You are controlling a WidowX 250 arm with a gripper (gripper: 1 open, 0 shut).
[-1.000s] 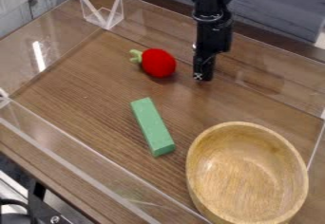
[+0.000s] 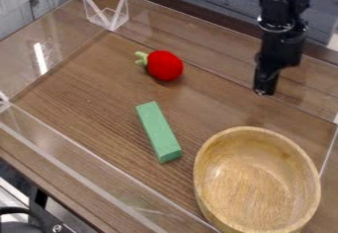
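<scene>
My black gripper (image 2: 263, 86) hangs over the right side of the wooden tray, low near its floor, shut, with nothing visible between its fingers. To its left lies a red round object (image 2: 165, 66) with a pale green top. A green block (image 2: 157, 130) lies in the lower middle, and a large round wooden bowl (image 2: 256, 183) sits at the lower right.
A clear plastic piece (image 2: 106, 13) is at the upper left rim. The tray floor (image 2: 79, 114) is open on the left and between the red object and my gripper. The tray's back wall runs behind the arm.
My gripper has moved right, from beside the red object to the tray's right side. The red object, green block and bowl look unmoved.
</scene>
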